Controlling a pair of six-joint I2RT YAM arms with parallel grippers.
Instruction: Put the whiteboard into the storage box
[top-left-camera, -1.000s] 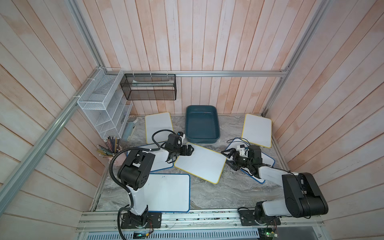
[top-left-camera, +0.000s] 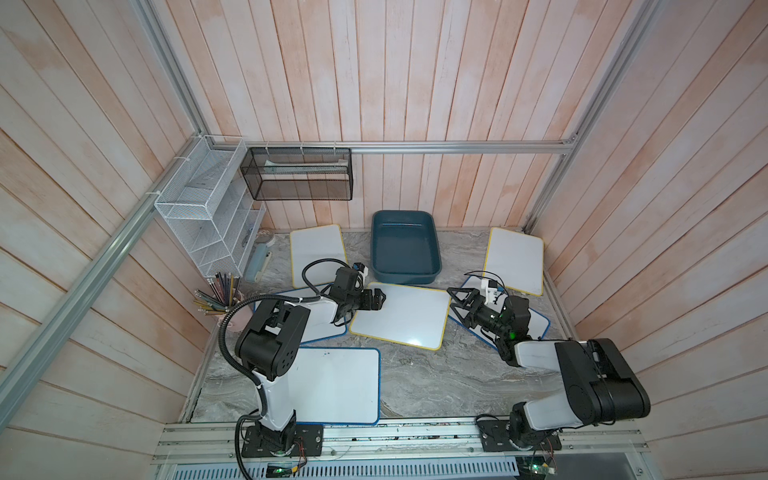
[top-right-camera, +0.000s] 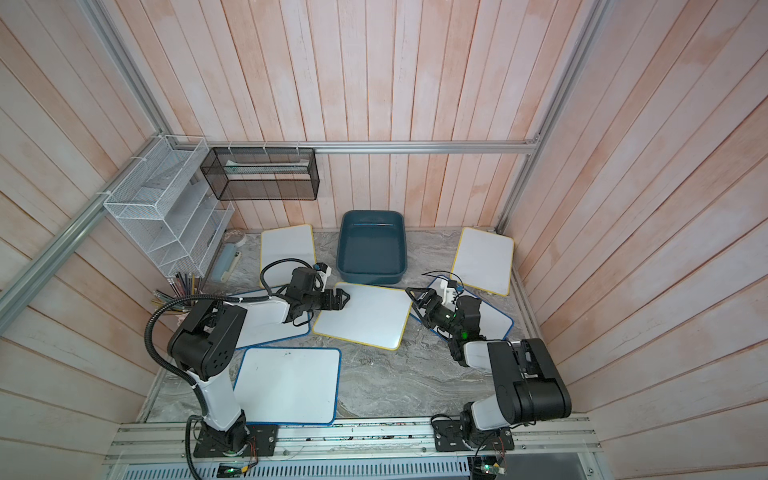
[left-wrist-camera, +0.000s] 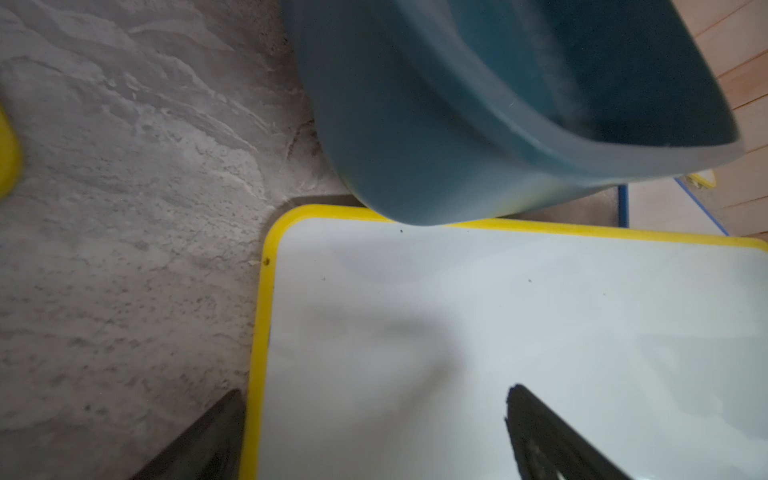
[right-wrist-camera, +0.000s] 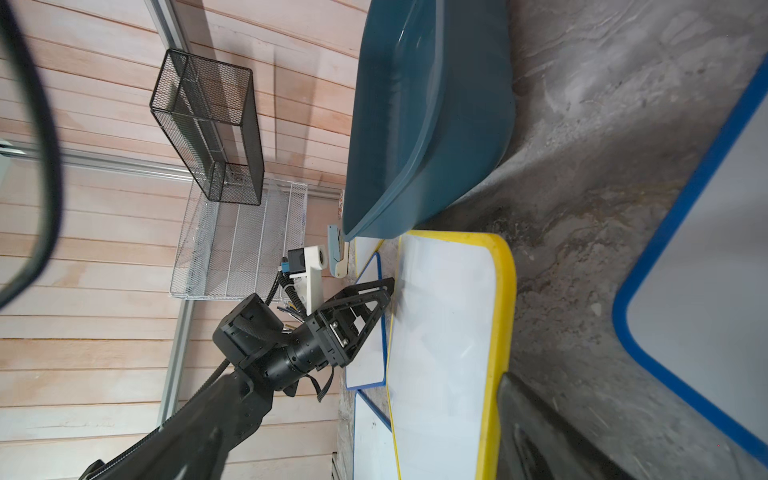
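In front of the dark teal storage box (top-left-camera: 405, 244) lies a yellow-edged whiteboard (top-left-camera: 400, 316), its right end raised off the table and slightly turned. Its back edge passes under the box's overhanging front in the left wrist view. My left gripper is open over the board's left end, one finger (left-wrist-camera: 212, 436) by the yellow edge and the other above the white face. At the right end, my open right gripper has its fingers either side of the yellow edge as seen in its wrist view; contact cannot be judged. The box looks empty.
Yellow-edged boards lie at the back left (top-left-camera: 317, 252) and back right (top-left-camera: 514, 260). Blue-edged boards lie front left (top-left-camera: 334, 385), under the left arm and under the right arm (top-left-camera: 534, 321). A pencil holder and wire racks (top-left-camera: 216, 208) stand left. Front-middle table is bare.
The middle whiteboard has turned, its right end swinging back toward the box. My right gripper has moved back and slightly right; the box has barely shifted. The left arm is almost still.
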